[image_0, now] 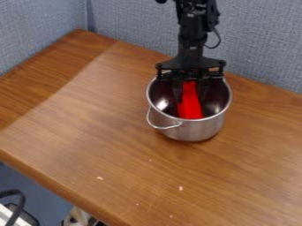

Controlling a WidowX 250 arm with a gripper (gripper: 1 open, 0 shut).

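A steel pot (200, 128) with a wire handle stands on the wooden table (94, 141) toward the back right. Inside its dark interior is a red object (189, 103). My black gripper (189, 83) reaches down from above into the pot, shut on the top of the red object; its fingertips are partly hidden by the pot and hard to make out.
Grey padded walls (260, 48) rise behind and at the left of the table. The left and front of the tabletop are clear. Cables lie off the table at the lower left.
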